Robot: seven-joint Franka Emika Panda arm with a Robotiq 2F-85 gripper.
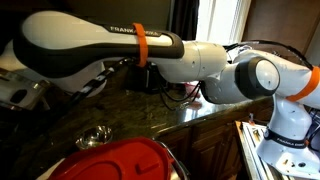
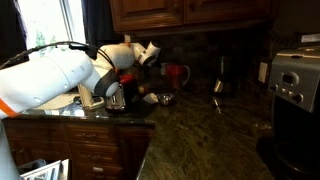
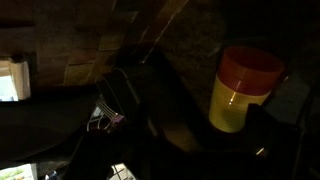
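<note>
My gripper point(image 2: 153, 56) hangs high above the back of the counter, small and dark at the end of the white arm. Close below and right of it stands a red pitcher point(image 2: 177, 77). The wrist view is very dark; in it a yellow cylinder with a red band point(image 3: 246, 85) shows right of the middle, near dark gripper parts. Whether the fingers touch it cannot be made out, nor can their opening. A large red rounded object point(image 1: 118, 163) fills the bottom of exterior view 1.
A shiny metal bowl point(image 1: 94, 137) sits on the dark counter. A black-and-steel appliance point(image 2: 297, 85) occupies the right side, with a dark kettle point(image 2: 225, 75) at the back. The counter's front middle point(image 2: 195, 145) is clear.
</note>
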